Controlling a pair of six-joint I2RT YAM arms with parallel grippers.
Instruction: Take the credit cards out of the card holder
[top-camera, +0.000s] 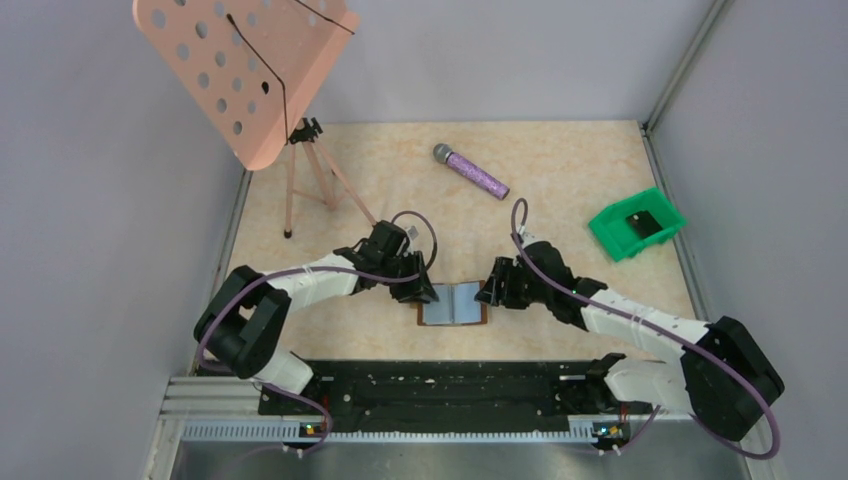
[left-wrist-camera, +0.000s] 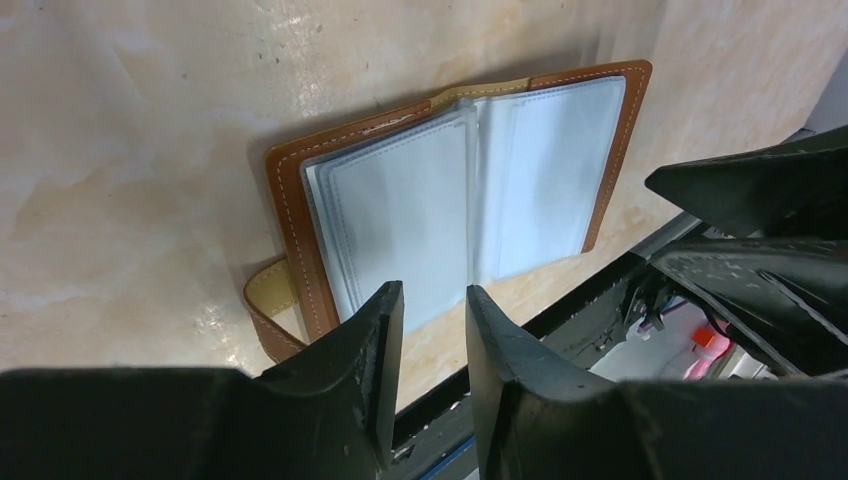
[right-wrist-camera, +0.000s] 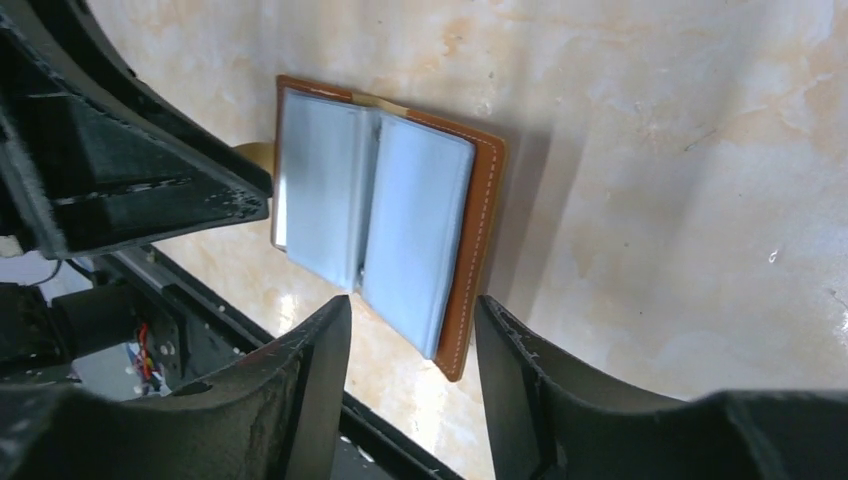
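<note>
The card holder lies spread open on the table, brown-edged with pale bluish sleeves. In the left wrist view its left sleeve looks thick and layered, and a strap sticks out from that side. No single card can be made out. Over the holder's left part is my left gripper, its fingers a small gap apart; I cannot tell whether anything is pinched. My right gripper is open with nothing held, at the holder's right edge, a fingertip beside the brown border.
A purple glittery microphone lies farther back. At the right a green basket holds a dark flat item. A pink perforated board on a tripod stands back left. Behind the holder on the table are the microphone, the green basket and the tripod.
</note>
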